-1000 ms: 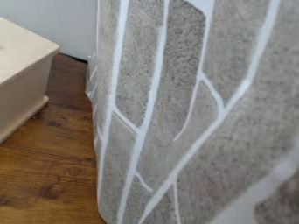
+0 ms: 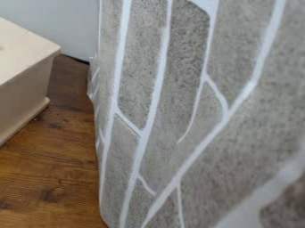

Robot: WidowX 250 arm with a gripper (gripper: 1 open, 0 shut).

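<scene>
A large grey, speckled surface with white branching lines (image 2: pixel 202 134) fills the centre and right of the camera view, very close, curving away at its left edge. My gripper does not show in the view.
A cream wooden box or piece of furniture (image 2: pixel 20 89) stands at the left on a brown wood floor (image 2: pixel 48 191). A white wall (image 2: pixel 53 18) is behind it. A narrow strip of bare floor shows between the box and the grey surface.
</scene>
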